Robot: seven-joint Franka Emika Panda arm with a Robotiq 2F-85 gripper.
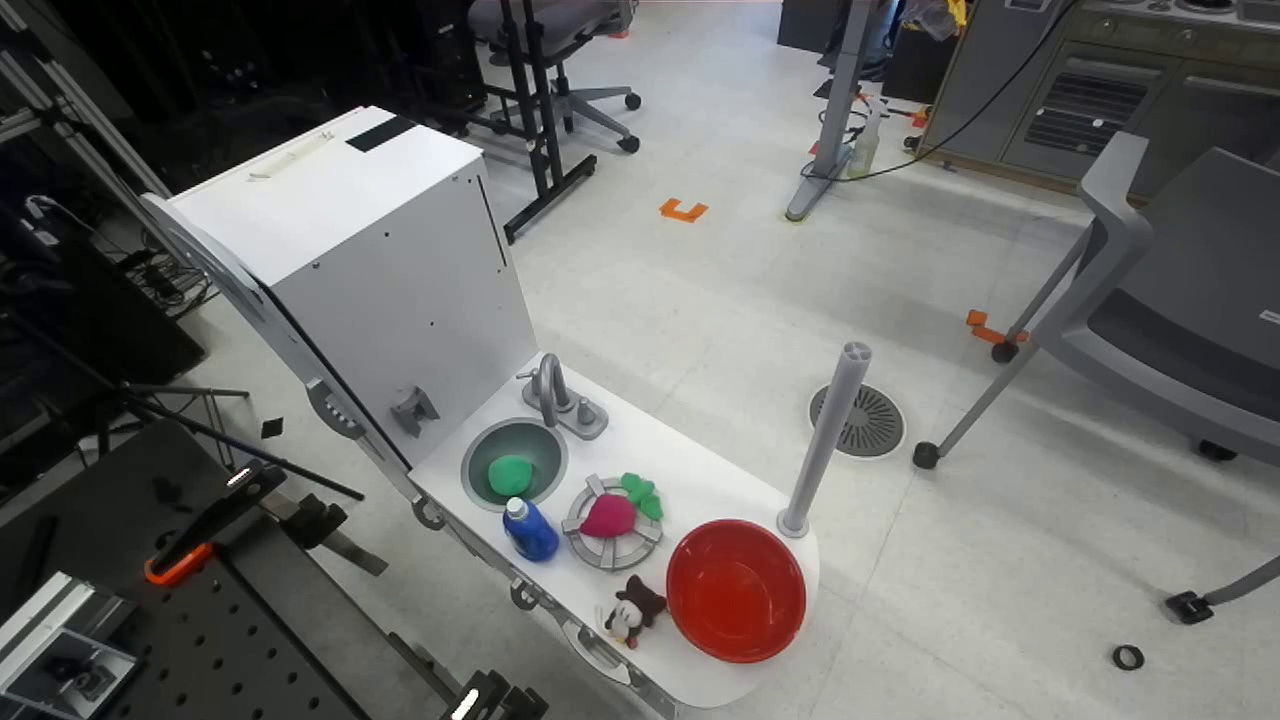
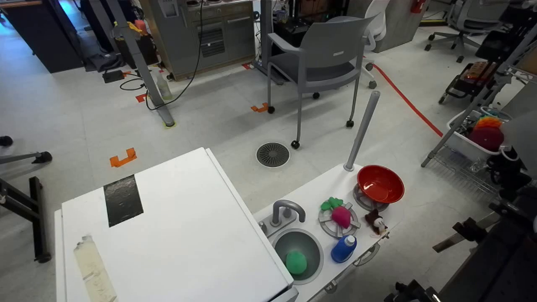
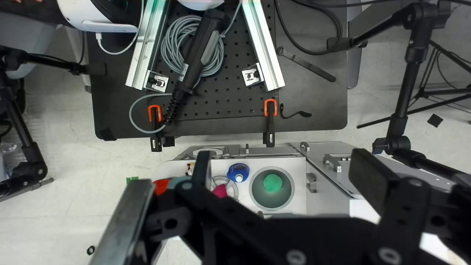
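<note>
In the wrist view my gripper is open, its two dark fingers wide apart and nothing held. Past them, well below, is the toy kitchen's white counter. A green round object [image 1: 510,475] lies in the grey sink [image 1: 551,443]. Beside the sink a blue bottle [image 1: 530,532] with a white cap stands upright. A pink-red toy with green leafy ends [image 1: 608,515] rests on a grey burner [image 1: 577,546]. The red bowl [image 1: 735,592] sits on another burner [image 2: 363,201]. A small brown and white plush [image 1: 632,607] lies next to it. Neither exterior view shows the gripper.
The grey faucet [image 1: 552,386] rises behind the sink, and a tall grey post [image 1: 828,432] stands at the counter's far end. A tall white cabinet [image 2: 186,226] closes the other end. In front is the dark work table [image 3: 220,126] with clamps and cables.
</note>
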